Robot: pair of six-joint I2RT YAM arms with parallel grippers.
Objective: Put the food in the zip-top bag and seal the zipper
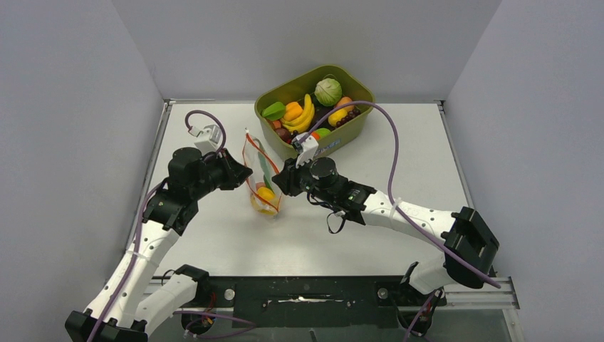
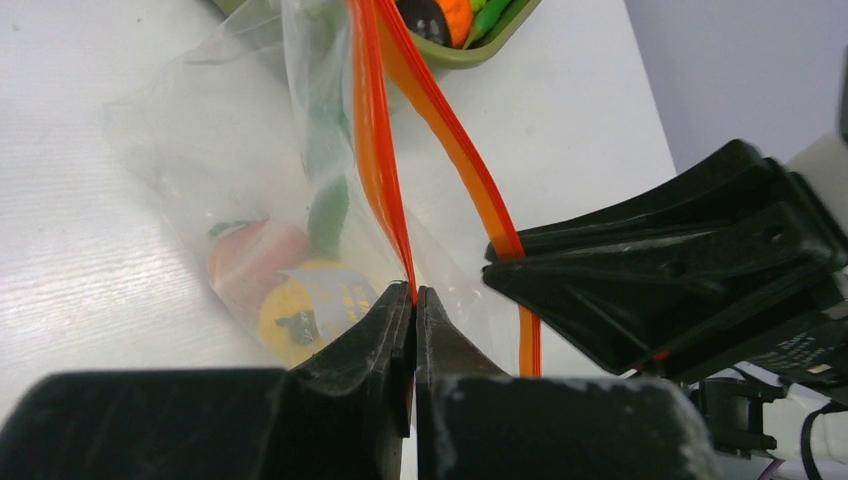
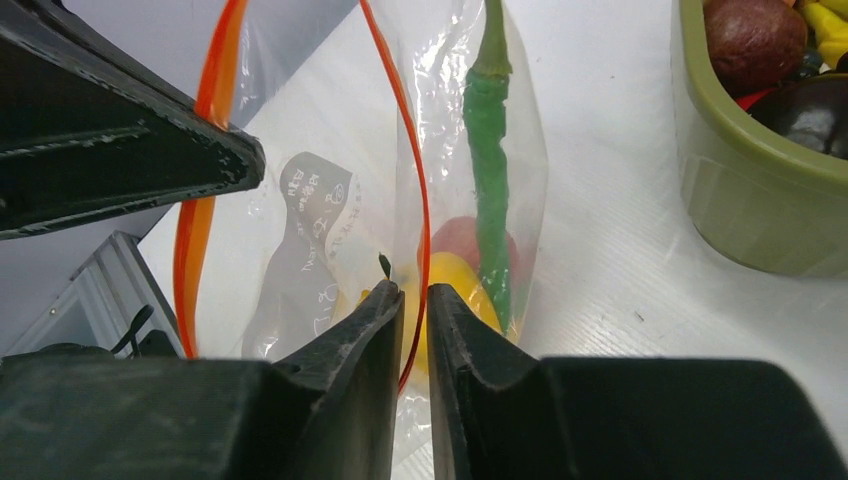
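A clear zip bag [image 1: 254, 159] with orange zipper strips hangs between my grippers, its mouth parted. My left gripper is shut on one orange-edged side of the bag. On the opposite side, my right gripper is shut with the other strip between its fingertips. Through the film of the bag show a long green pepper [image 3: 487, 175], a yellow food [image 3: 458, 280] and a reddish food [image 2: 252, 258] near the bottom. The lower part of the bag is partly hidden by the fingers in both wrist views.
A green bin [image 1: 269, 107] of toy fruit and vegetables stands behind the bag, close to my right gripper. Bare white table [image 1: 335, 249] lies in front and to the right. Grey walls enclose the sides and back.
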